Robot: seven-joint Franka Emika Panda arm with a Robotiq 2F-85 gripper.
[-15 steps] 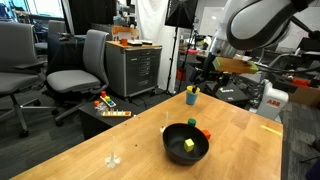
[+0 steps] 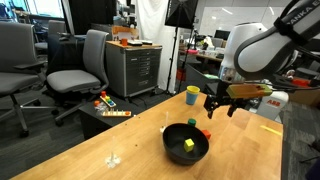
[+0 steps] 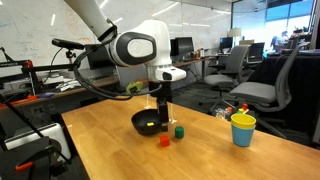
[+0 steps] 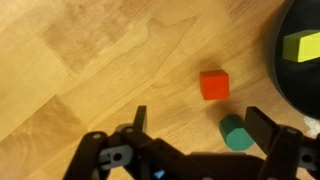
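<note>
My gripper stands open above the table, nothing between its fingers. A red block lies on the wood just ahead of the fingers in the wrist view. Close to the right finger is a green round piece. The black bowl holds a yellow block. In exterior view 1 the red block and green piece rest outside the bowl, below the gripper. Exterior view 2 shows the red block nearer that camera than the bowl.
Cups in yellow and blue stand stacked on the table. A dark box with colourful items sits at the table's far edge in exterior view 1. Bare wood surrounds the blocks on the side away from the bowl.
The arm has come down and its gripper hangs lower over the table, closer to the blocks. The bowl and the blocks have stayed in place.
</note>
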